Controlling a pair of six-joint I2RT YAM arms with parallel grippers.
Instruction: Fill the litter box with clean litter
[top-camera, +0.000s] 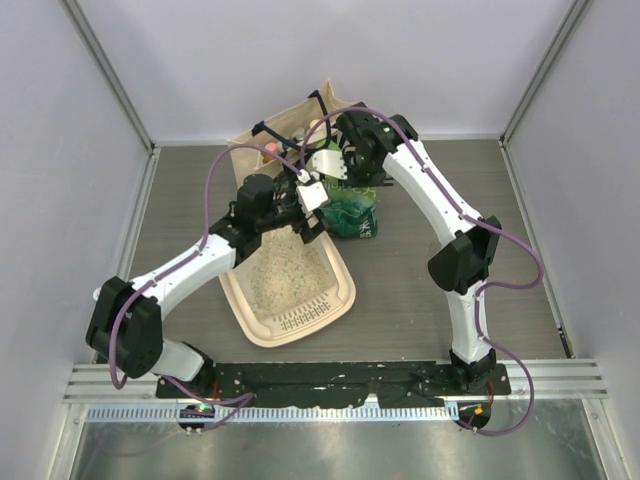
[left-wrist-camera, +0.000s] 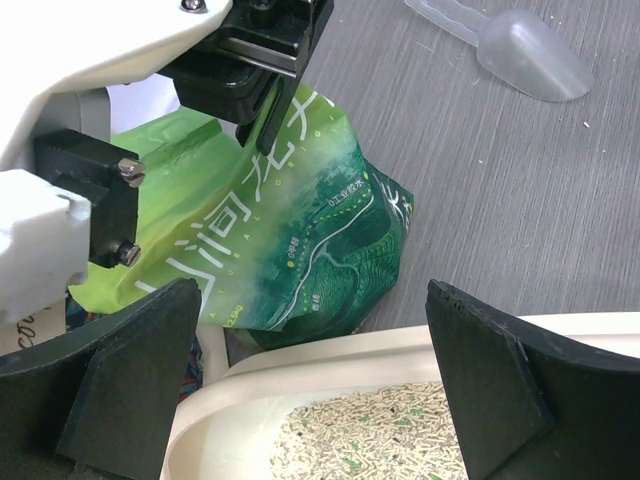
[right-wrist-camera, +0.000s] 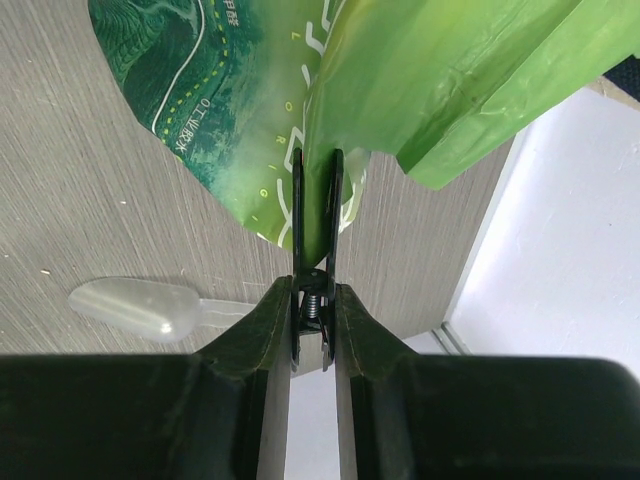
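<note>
The cream litter box (top-camera: 262, 332) has pale litter (top-camera: 285, 275) over its floor. Behind its right side stands a green litter bag (top-camera: 352, 212), slumped and creased. In the left wrist view the bag (left-wrist-camera: 300, 235) lies just beyond the box rim (left-wrist-camera: 330, 352). My left gripper is wide open over the box's far edge, nothing between its fingers. At the bag's upper part, my right gripper has its narrow black fingers (right-wrist-camera: 298, 205) on either side of a green fold. Whether they clamp it firmly cannot be made out.
On the floor beside the bag lies a clear scoop (left-wrist-camera: 535, 55). A beige tote (top-camera: 330, 95) with black handles and several items stands behind the arms. Free floor (top-camera: 400, 310) extends right of the litter box.
</note>
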